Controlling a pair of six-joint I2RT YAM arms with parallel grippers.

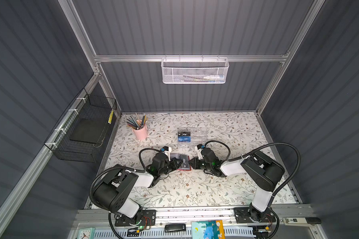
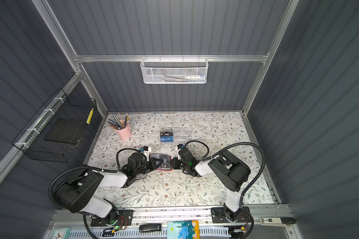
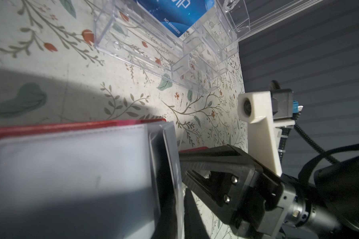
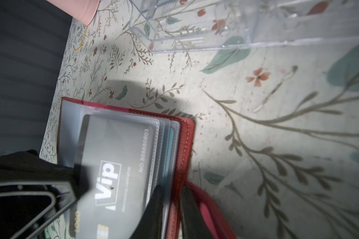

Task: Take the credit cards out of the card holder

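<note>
The red card holder (image 4: pixel 185 147) lies open on the table between my two grippers, its clear sleeves spread. In one sleeve shows a grey Vip card (image 4: pixel 113 175), with more sleeves stacked under it. My left gripper is shut at the edge of a raised clear sleeve (image 3: pixel 174 163), which runs between its fingers; whether a card is between them too is hidden. On the holder's right side, my right gripper is shut on the red cover's edge and the sleeves there.
Behind the holder stands a clear tray (image 1: pixel 199 137) with a black card (image 1: pixel 183 133) and a blue card (image 1: pixel 184 139) in its left part. A pink pen cup (image 1: pixel 140 133) is at the back left. Free table lies in front.
</note>
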